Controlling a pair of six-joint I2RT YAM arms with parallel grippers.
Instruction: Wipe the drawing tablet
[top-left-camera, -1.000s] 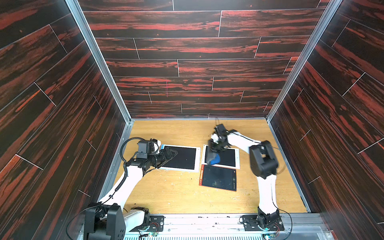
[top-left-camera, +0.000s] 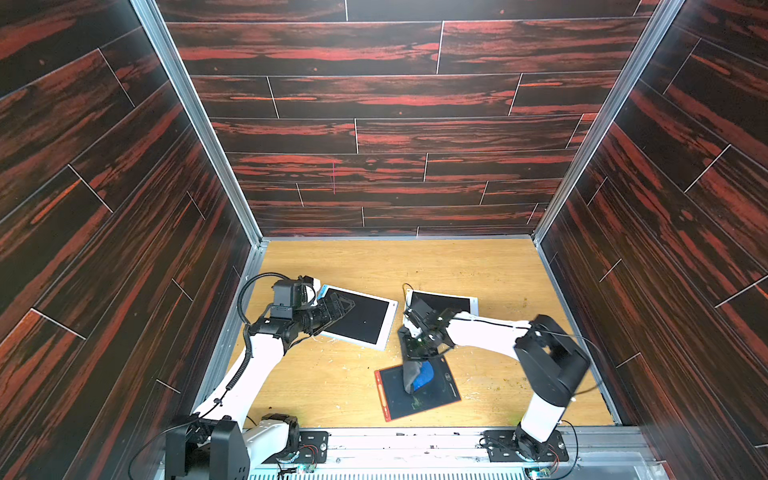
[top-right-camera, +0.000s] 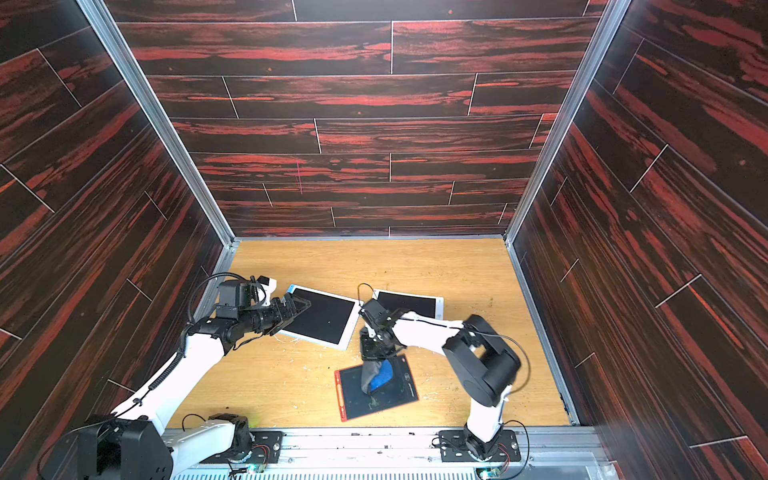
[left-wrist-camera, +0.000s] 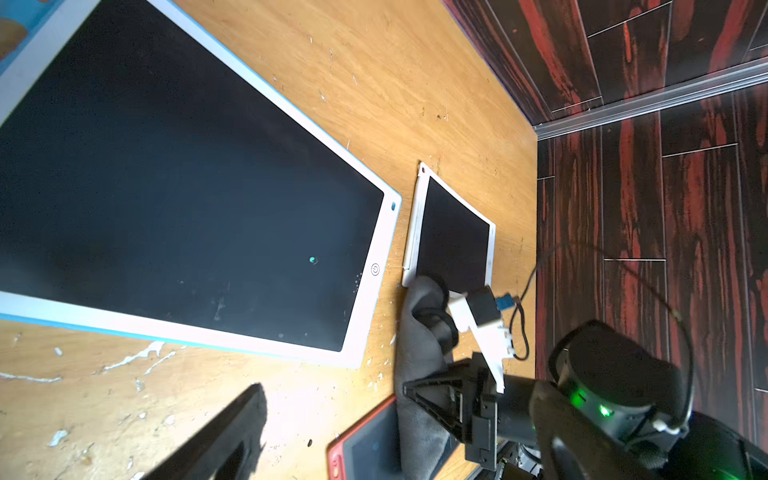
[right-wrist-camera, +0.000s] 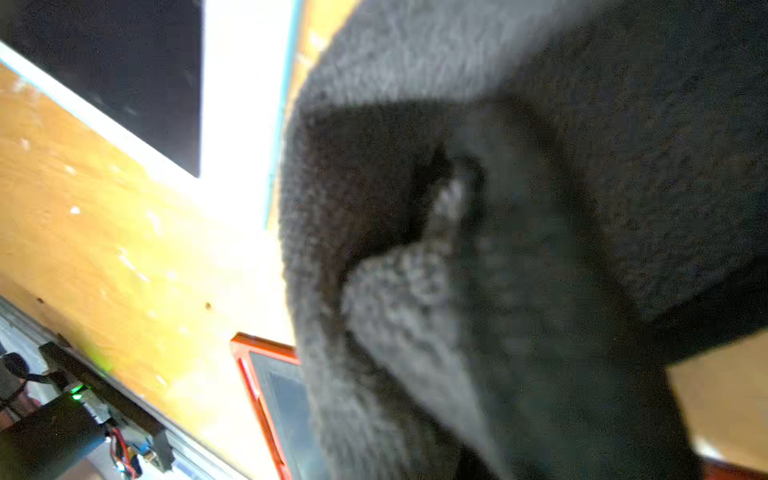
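Three drawing tablets lie on the wooden table. The red-edged tablet (top-left-camera: 436, 392) is nearest the front, tilted, with a grey and blue cloth (top-left-camera: 422, 376) over its upper middle. My right gripper (top-left-camera: 414, 345) is shut on that cloth, which fills most of the right wrist view (right-wrist-camera: 384, 296) and hides the fingertips there. At the left lies the large white-framed tablet (left-wrist-camera: 200, 192), turned at an angle. A smaller white tablet (top-right-camera: 409, 303) sits behind my right arm, partly covered by it. Over the left edge of the large tablet, my left gripper (top-left-camera: 349, 307) stands open and empty.
Bare table (top-left-camera: 304, 384) lies at the front left, with small white flakes on it. Dark wood-pattern walls close in the back and both sides. A metal rail (top-left-camera: 376, 440) runs along the front.
My right gripper has moved the cloth from the back white tablet onto the red-edged one. The red-edged tablet has shifted forward and turned; the large one has turned too.
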